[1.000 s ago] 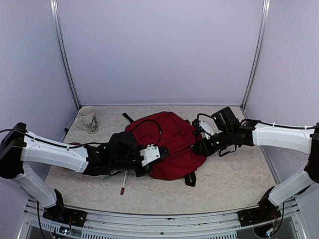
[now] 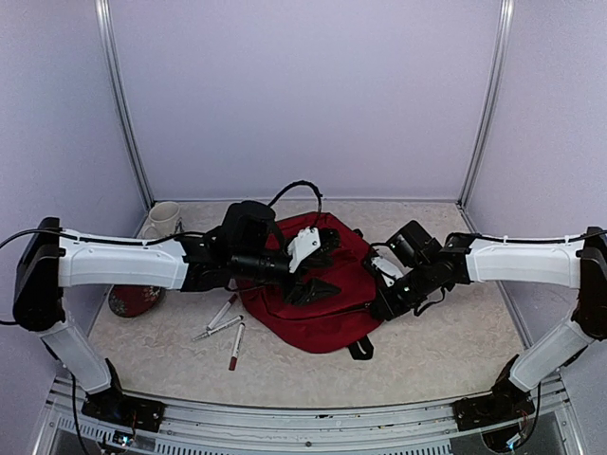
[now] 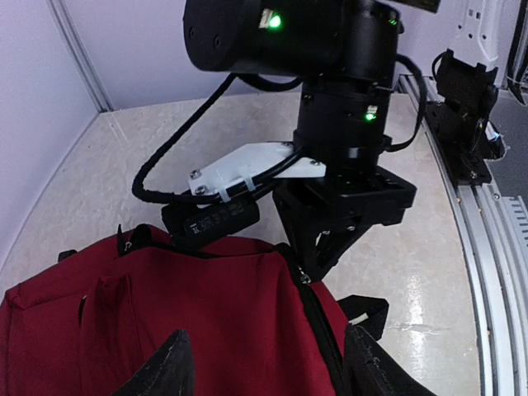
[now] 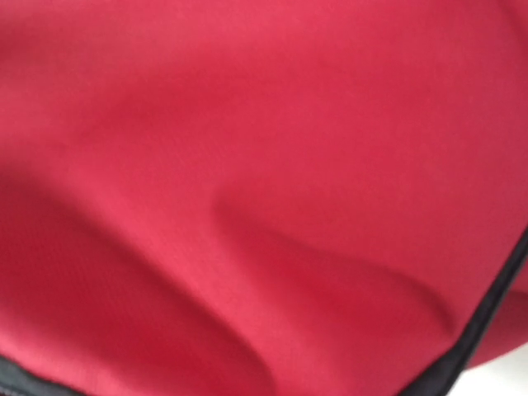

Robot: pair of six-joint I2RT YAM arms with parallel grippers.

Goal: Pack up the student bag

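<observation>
The red bag (image 2: 332,332) lies mid-table with a black zipper along its front. My left gripper (image 2: 308,284) hangs open above the middle of the bag; in the left wrist view its fingers (image 3: 173,363) are spread over the fabric, nothing between them. My right gripper (image 2: 379,305) is shut at the zipper's right end, seen also in the left wrist view (image 3: 312,264); whether it pinches the zipper tab or fabric is hard to tell. The right wrist view holds only close red fabric (image 4: 264,124) and black edging.
Several markers (image 2: 235,353) lie left of the bag. A patterned dark red object (image 2: 133,301) and a white mug (image 2: 165,213), partly behind the left arm, stand at the left. The table's front right is clear.
My left gripper has risen from the bag's front left and moved back over it. The right gripper has moved lower, toward the front. The bag's front has shifted leftward and forward.
</observation>
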